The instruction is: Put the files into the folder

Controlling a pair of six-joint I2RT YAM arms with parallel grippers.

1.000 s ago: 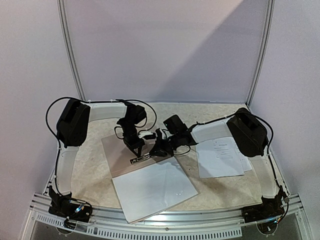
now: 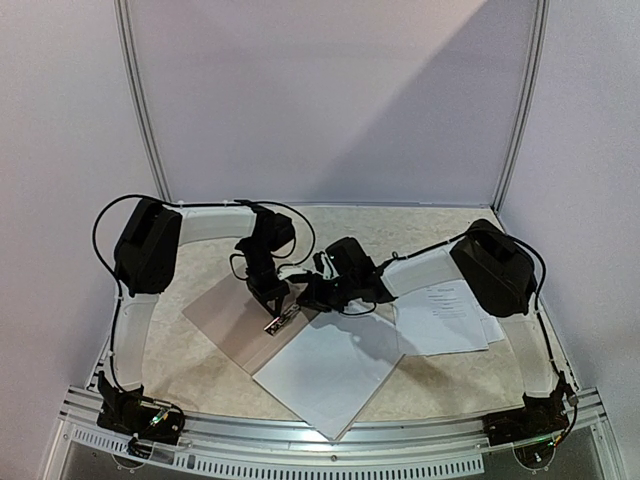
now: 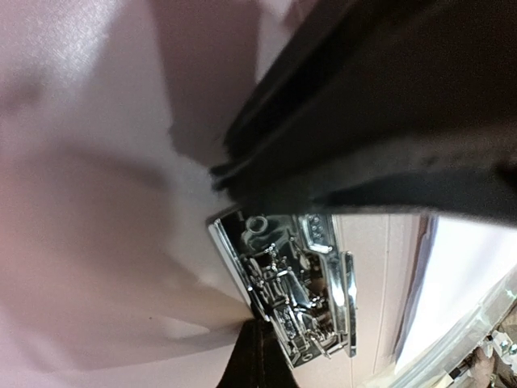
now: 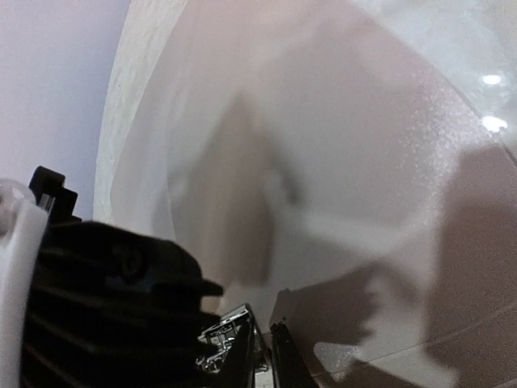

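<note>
An open folder lies turned at an angle on the table, its pinkish cover (image 2: 224,318) toward the left and white sheets (image 2: 330,375) on its other half. A metal clip (image 2: 283,319) sits at the fold and shows close up in the left wrist view (image 3: 295,283). Over the pink cover beside the clip, my left gripper (image 2: 273,309) is shut, with nothing visible between its fingers. My right gripper (image 2: 305,300) is down at the clip's upper end, its tips (image 4: 262,335) close together and nothing clear between them. Loose printed files (image 2: 440,320) lie apart at the right.
The two grippers are very close together over the fold. Bare table (image 2: 470,380) shows at the front right, and more is free at the front left. Walls (image 2: 60,230) enclose the sides and back.
The folder has swung counterclockwise, its front corner moving right and its right corner going back. The clip turned with it. My right gripper shifted slightly left; the left arm looks nearly still.
</note>
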